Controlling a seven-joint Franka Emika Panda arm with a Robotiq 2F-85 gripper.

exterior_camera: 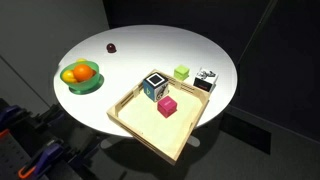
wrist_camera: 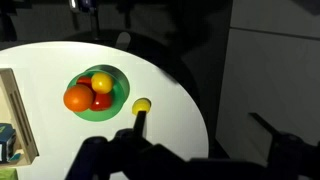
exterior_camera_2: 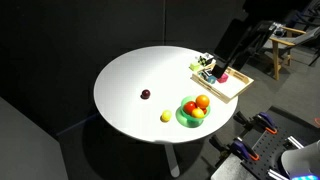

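Note:
My gripper is open in the wrist view, its dark fingers (wrist_camera: 138,130) wide apart with nothing between them. It hangs above the table, a dark shape at the upper right of exterior view 2. A green bowl (wrist_camera: 97,114) sits on the white table, holding an orange fruit (wrist_camera: 77,98), red fruit (wrist_camera: 101,102) and a yellow fruit (wrist_camera: 101,82). Outside the bowl, close to its rim, lies another yellow fruit (wrist_camera: 142,105). A small dark red fruit (exterior_camera_2: 145,94) rests alone farther across the table.
A shallow wooden tray (exterior_camera: 131,115) holds a dark patterned cube (exterior_camera: 155,87) and a pink cube (exterior_camera: 167,106). Beside it are a green cube (exterior_camera: 181,73) and a black-and-white box (exterior_camera: 206,80). Much of the round white table (exterior_camera_2: 120,110) is bare.

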